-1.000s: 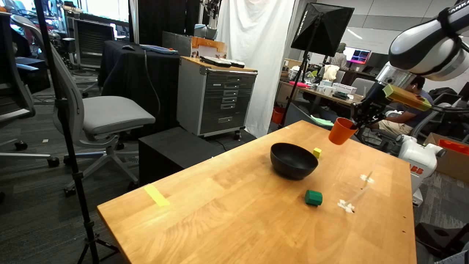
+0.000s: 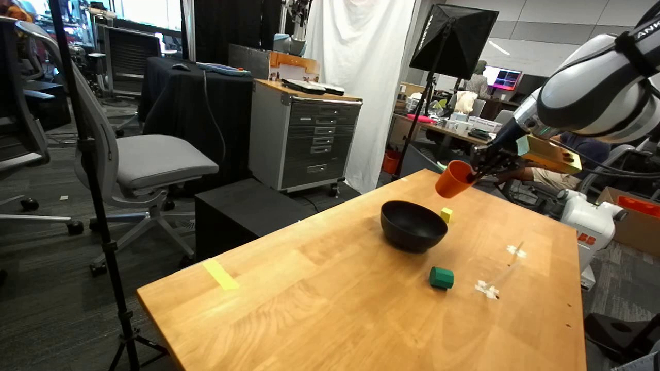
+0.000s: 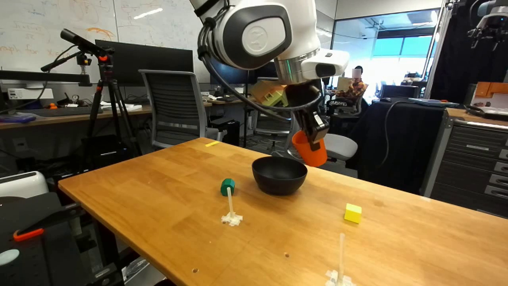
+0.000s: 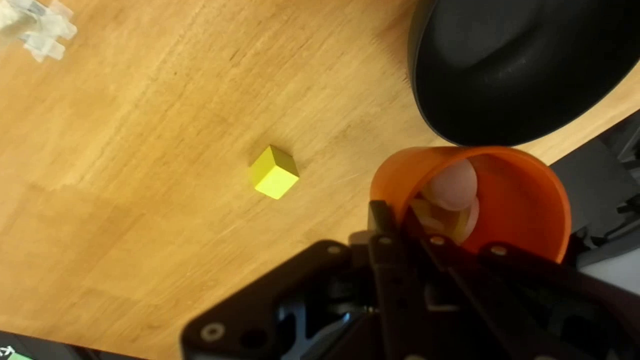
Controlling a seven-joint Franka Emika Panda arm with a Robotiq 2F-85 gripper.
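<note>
An orange cup (image 2: 453,180) hangs in the air, tilted, with my gripper shut on its wall. Inside the cup, the wrist view shows a pale pink rounded piece (image 4: 454,186) and a yellowish piece partly hidden behind the rim. A black bowl (image 3: 279,175) stands upright on the table, close to the cup and lower than it. Its visible interior (image 4: 510,54) looks empty in the wrist view. On the bare wood a small yellow block (image 4: 276,172) sits apart from the bowl.
A green block (image 2: 441,277) lies on the table (image 2: 297,297) near the bowl. Two thin pale sticks are taped upright to the wood, one with its tape patch (image 3: 231,219) near the green block. Much of the tabletop is clear.
The arm has carried the cup toward the bowl, leftward in exterior view 1, and the cup is tilted more. Bowl and blocks have stayed where they were.
</note>
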